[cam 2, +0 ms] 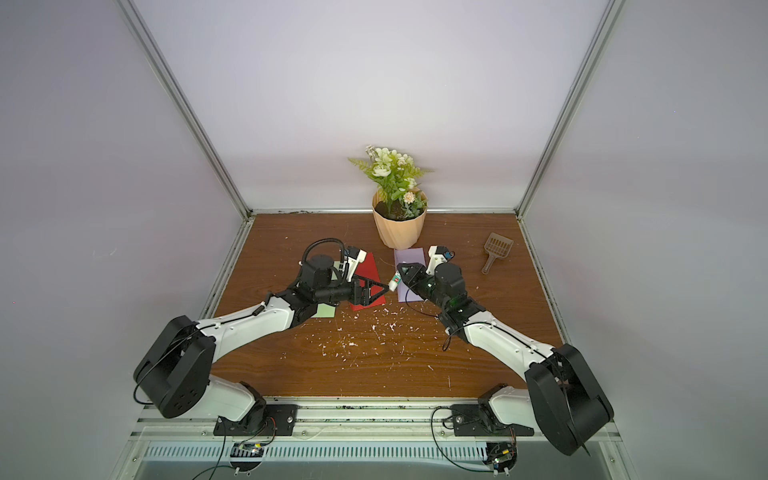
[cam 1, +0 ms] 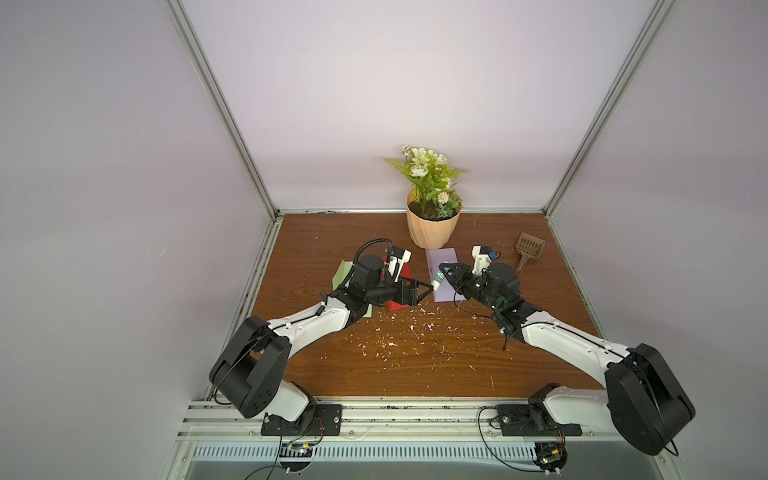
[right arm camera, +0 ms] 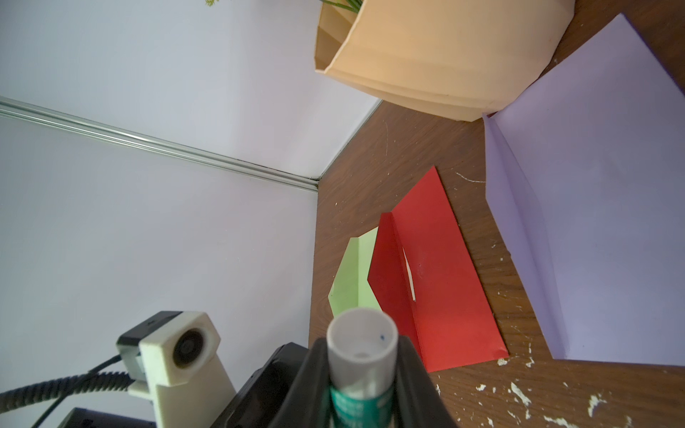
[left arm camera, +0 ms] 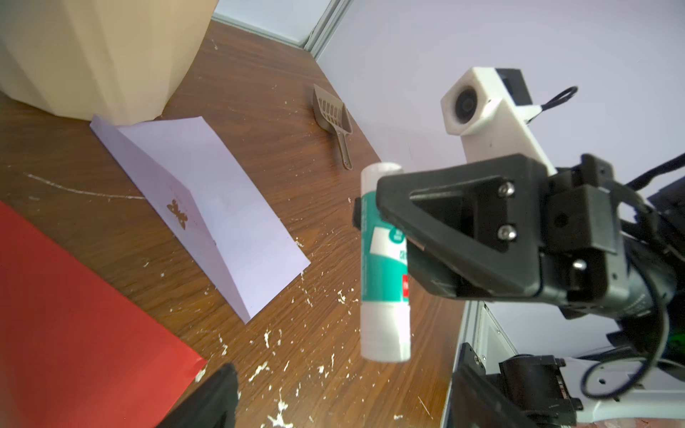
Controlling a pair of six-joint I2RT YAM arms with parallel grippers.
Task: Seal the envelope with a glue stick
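Observation:
A green glue stick with white ends is upright in the left wrist view, gripped by my right gripper above the table. My left gripper is partly open, its fingertips close to the stick's lower white end, with nothing visibly clamped between them. Envelopes lie beneath: a lilac one with its flap raised, a red one with its flap folded up, and a light green one at the left, partly hidden.
A potted plant stands at the back behind the envelopes. A slotted scoop lies at the back right. White scraps are scattered over the front middle of the table; the front corners are mostly clear.

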